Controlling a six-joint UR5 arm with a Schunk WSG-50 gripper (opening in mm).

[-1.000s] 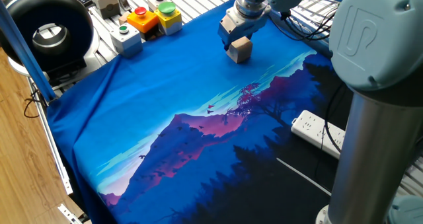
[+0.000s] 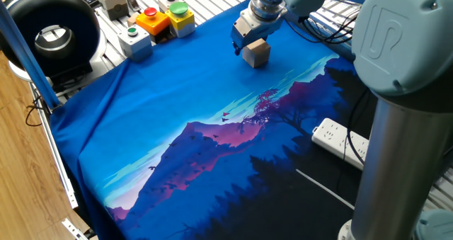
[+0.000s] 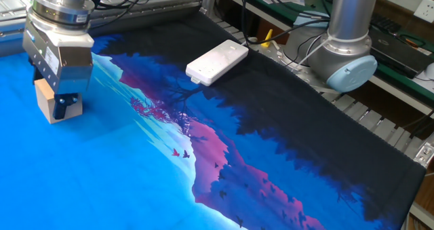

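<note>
A plain wooden block (image 2: 256, 53) rests on the blue part of the printed cloth, towards its far edge. My gripper (image 2: 248, 50) is low over it, tilted, with one dark finger (image 2: 237, 49) just left of the block and a narrow gap showing. In the second exterior view, a dark finger (image 3: 65, 105) stands in front of the block (image 3: 49, 101), and another dark part shows behind its left side. The fingers look spread apart and open; the far finger is mostly hidden by the block and the gripper body.
Button boxes, including an orange one (image 2: 153, 22) and a yellow one (image 2: 180, 19), stand beyond the cloth's far edge. A white power strip (image 3: 217, 62) lies on the dark part of the cloth near the arm's base. The cloth's middle (image 2: 141, 120) is clear.
Over the last second my gripper shifted slightly left, and its finger moved off the block's left side. The block appears unmoved.
</note>
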